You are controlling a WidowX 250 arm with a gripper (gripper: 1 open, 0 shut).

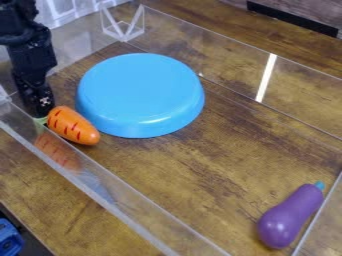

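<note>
An orange toy carrot [71, 126] with dark stripes lies inside a clear-walled enclosure, beside a blue upturned plate or disc [140, 95]. At the upper left, my black gripper [38, 108] reaches down by the carrot's green top end, against the left clear wall; whether its fingers are open or shut is unclear. A purple toy eggplant [291, 216] lies at the lower right.
Clear plastic walls [120, 205] bound the wooden surface [201, 175]. The middle and right of the surface are mostly bare. A blue object [8, 240] sits outside the wall at the bottom left.
</note>
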